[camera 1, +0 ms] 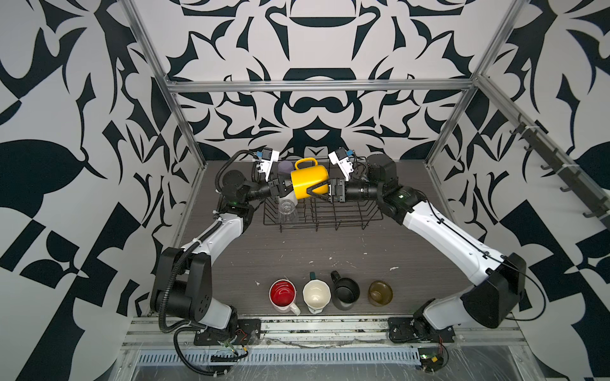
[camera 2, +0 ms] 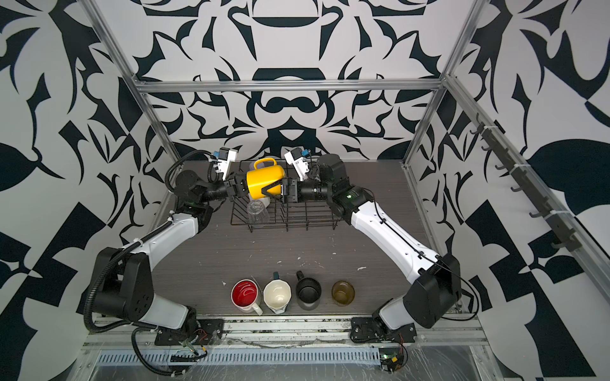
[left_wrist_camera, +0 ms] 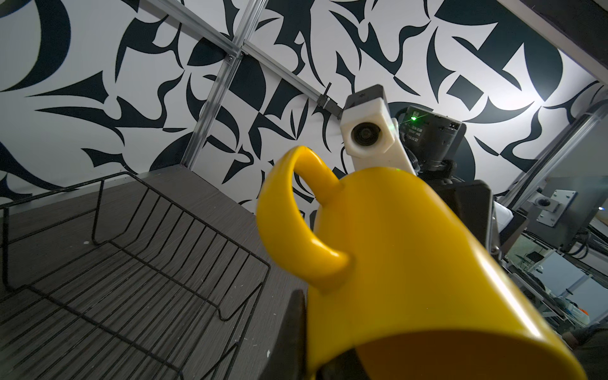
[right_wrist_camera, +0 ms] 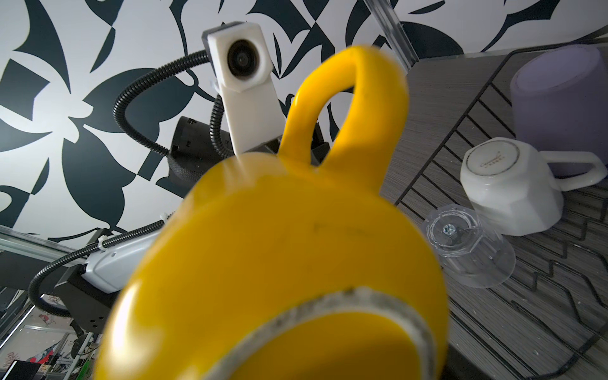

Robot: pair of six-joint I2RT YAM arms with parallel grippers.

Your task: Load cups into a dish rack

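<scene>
A yellow mug (camera 1: 310,182) hangs level in the air above the rack, its handle up and its open mouth facing left. My left gripper (camera 1: 289,188) is shut at that mouth, with the mug's rim between its fingers. From the other side, my right gripper (camera 1: 319,190) stands open about the mug's base end. The black wire dish rack (camera 1: 343,223) lies below; in its left part are an upturned clear glass (right_wrist_camera: 471,250), an upturned white cup (right_wrist_camera: 513,190) and a purple cup (right_wrist_camera: 560,95). The mug hides most of the right fingers in the right wrist view.
Along the front edge stand a red-lined white mug (camera 1: 282,293), a cream cup (camera 1: 316,294), a dark grey mug (camera 1: 345,292) and a brown glass (camera 1: 380,292). The table between them and the rack is clear. The rack's right half looks empty.
</scene>
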